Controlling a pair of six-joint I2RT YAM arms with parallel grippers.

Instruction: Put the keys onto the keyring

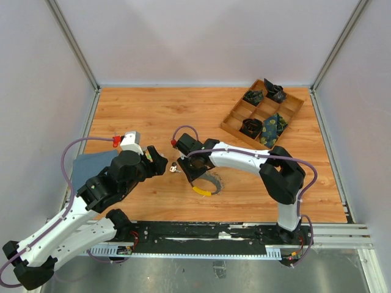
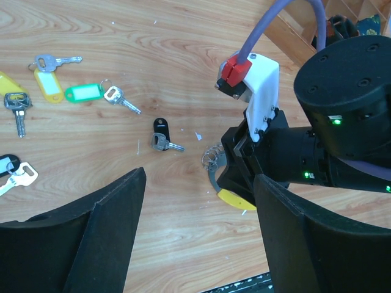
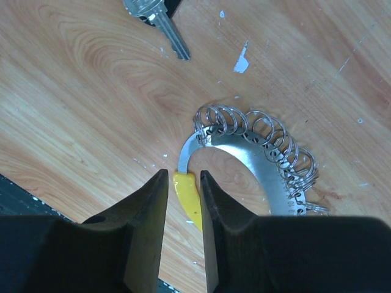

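The keyring, a curved grey metal band with a yellow end [image 3: 189, 198] and several wire rings [image 3: 269, 137], lies flat on the table. Above its yellow end, my right gripper is partly open with a narrow gap and nothing held. A silver key with a black tag [image 2: 160, 129] rests just left of the keyring. Farther left are a key with a green tag [image 2: 84, 93], keys with yellow tags [image 2: 49, 85] and one with a black tag [image 2: 9, 165]. My left gripper hangs over the table, partly open and empty.
A wooden compartment box [image 1: 227, 127] with dark cloths stands at the back right. A grey-blue mat [image 1: 91, 168] lies at the left. Both grippers are close together over mid-table; the back left of the table is clear.
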